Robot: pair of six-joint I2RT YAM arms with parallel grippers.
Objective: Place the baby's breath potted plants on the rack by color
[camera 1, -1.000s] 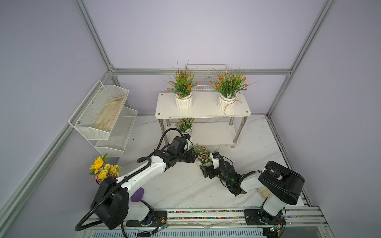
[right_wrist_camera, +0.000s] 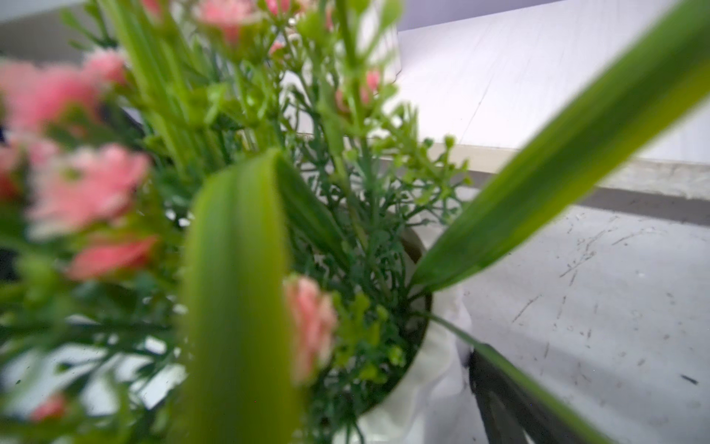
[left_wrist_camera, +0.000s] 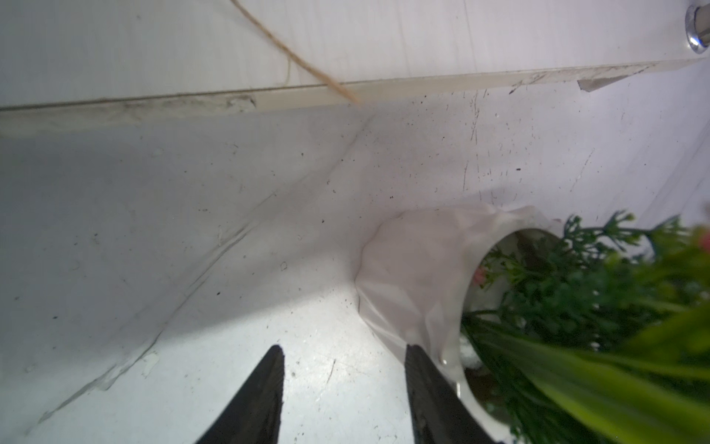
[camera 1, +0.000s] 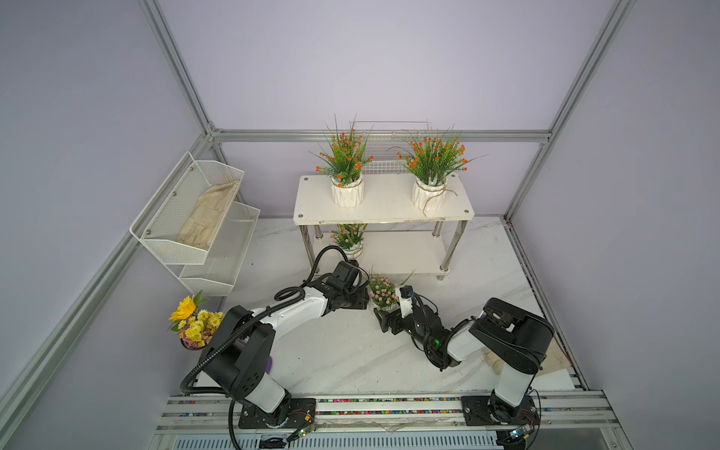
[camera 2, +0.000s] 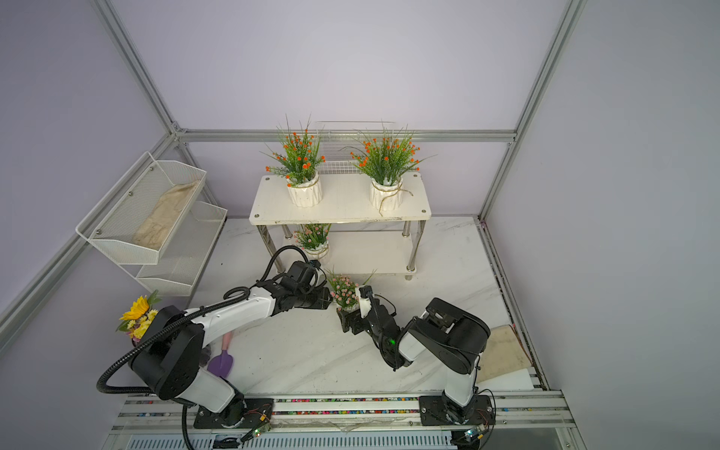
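Observation:
A pink-flowered plant (camera 1: 383, 291) in a white pot stands on the table before the rack (camera 1: 384, 196), between my two grippers. In the left wrist view its pot (left_wrist_camera: 414, 273) looks tilted, with the fingers of my left gripper apart and bare table showing between them; the right-hand finger overlaps the pot's rim. My right gripper (camera 1: 387, 321) is at the pot's front right. In the right wrist view, leaves and pink blooms (right_wrist_camera: 88, 185) fill much of the picture, and one dark finger (right_wrist_camera: 503, 396) shows beside the pot.
Two orange-flowered plants, left (camera 1: 347, 161) and right (camera 1: 431, 165), stand on the upper shelf. Another potted plant (camera 1: 348, 237) is at the lower shelf's left; its right side is free. A mesh rack (camera 1: 232, 255) and yellow flowers (camera 1: 196, 322) lie left, a purple trowel (camera 2: 220, 364) in front.
My left arm has swung inward at its elbow, its gripper shifting slightly left. The right arm's elbow has come inward and its gripper has edged left. The pink plant is nearly where it was.

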